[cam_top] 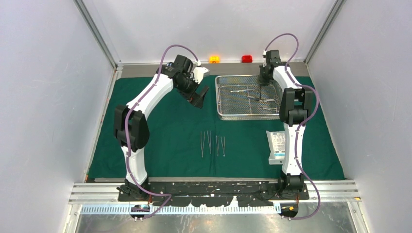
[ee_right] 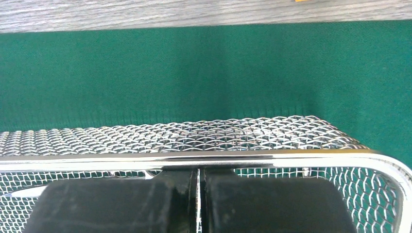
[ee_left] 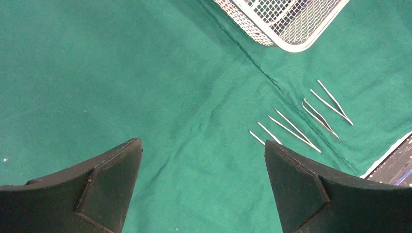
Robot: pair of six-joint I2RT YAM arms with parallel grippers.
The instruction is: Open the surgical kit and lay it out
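Note:
A metal mesh tray (cam_top: 228, 115) holding several instruments sits at the back right of the green cloth. My right gripper (cam_top: 264, 78) is down at its far rim (ee_right: 121, 162), fingers close together over the mesh; a thin bright strip shows between them, and whether they hold anything is unclear. My left gripper hangs open above the cloth, left of the tray, nothing between its fingers. Several tweezers (cam_top: 209, 143) lie in a row at the front middle.
A white pack (cam_top: 276, 145) lies front right beside the right arm. A yellow block (cam_top: 214, 59) and red block (cam_top: 247, 58) stand behind the cloth. The left part of the cloth is clear.

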